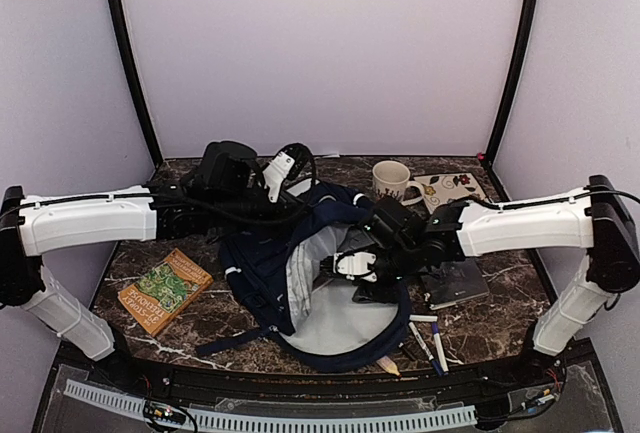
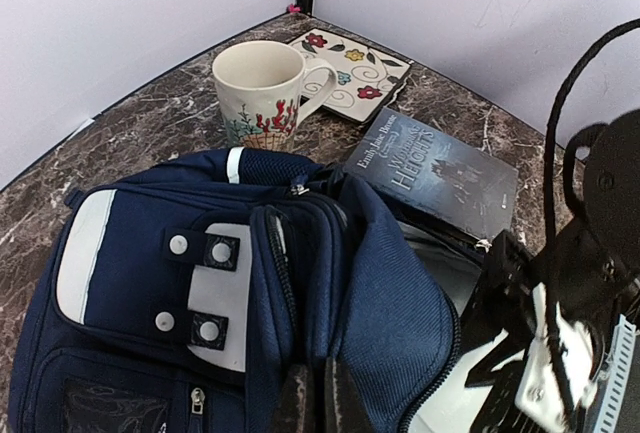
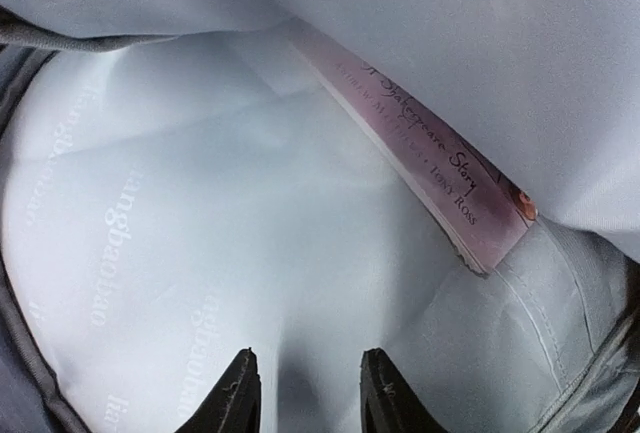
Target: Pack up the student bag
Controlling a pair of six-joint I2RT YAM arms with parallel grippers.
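The navy student bag (image 1: pixel 260 263) lies on the dark marble table with its pale mouth toward the front. In the left wrist view my left gripper is shut on the bag's navy fabric (image 2: pixel 375 293), keeping the flap raised. My right gripper reaches inside. Its fingertips stand apart against the white lining (image 3: pixel 200 203), and whether they pinch any of it is unclear. A pink Shakespeare Story book (image 3: pixel 430 163) lies inside, partly covered by lining. Outside the bag are an orange book (image 1: pixel 165 291) and the Wuthering Heights book (image 2: pixel 440 178).
Behind the bag stand a mug (image 2: pixel 262 93) and a flowered square (image 2: pixel 352 71). Several pens (image 1: pixel 437 343) lie at the front right, and a highlighter (image 1: pixel 388 364) sits partly under the bag's rim. Bare table shows at front left.
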